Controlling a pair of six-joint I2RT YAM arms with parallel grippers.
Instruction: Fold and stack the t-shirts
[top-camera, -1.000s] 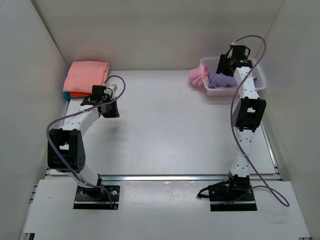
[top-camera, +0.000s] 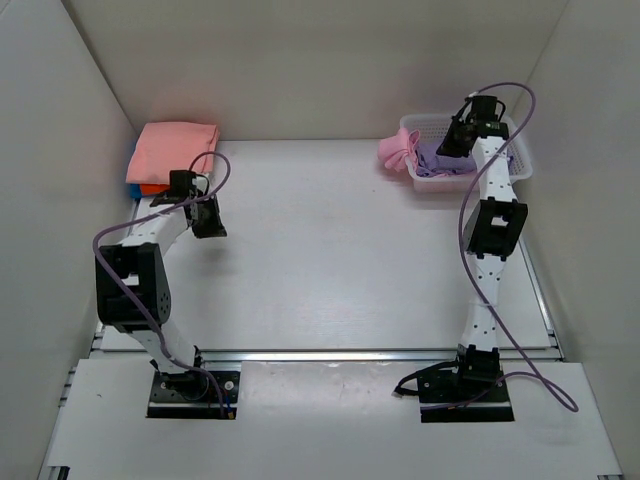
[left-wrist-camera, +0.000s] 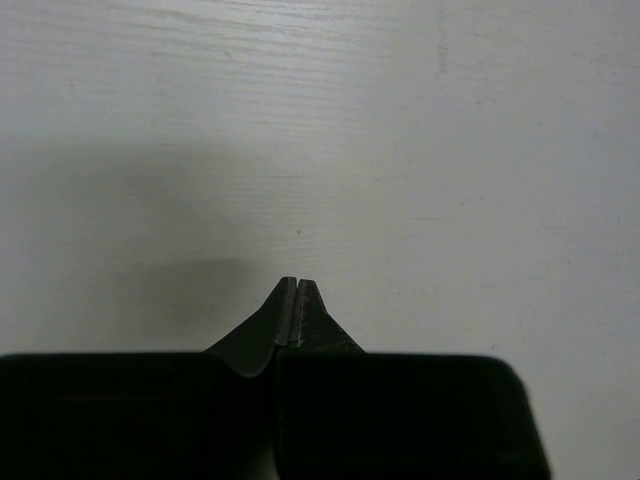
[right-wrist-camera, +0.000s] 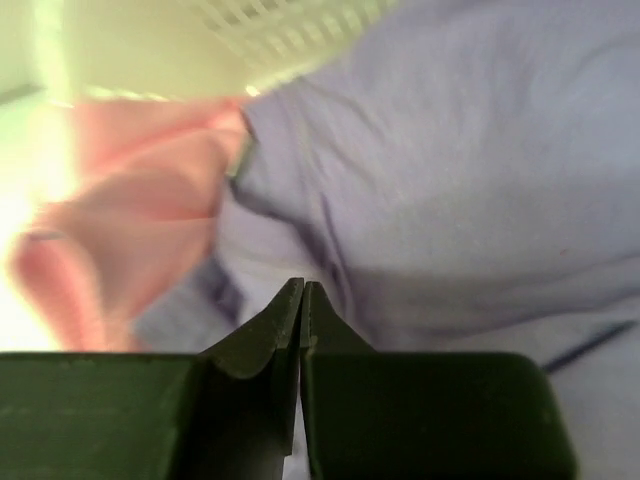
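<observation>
In the white basket (top-camera: 519, 166) at the back right lies a rumpled purple shirt (top-camera: 437, 165). A pink shirt (top-camera: 397, 151) hangs over the basket's left rim. My right gripper is above the purple cloth (right-wrist-camera: 470, 180), its fingertips together, and no cloth shows between them; whether they touch it is unclear. Folded shirts form a stack (top-camera: 172, 150) at the back left, salmon on top, with orange and blue edges below. Over bare table in front of that stack, my left gripper is shut with nothing between its fingers.
The white table (top-camera: 340, 240) is clear between the stack and the basket. Walls close in at the back (top-camera: 310, 70) and on both sides. A purple cable (top-camera: 466, 215) loops along the right arm.
The left gripper has drifted slightly to the left.
</observation>
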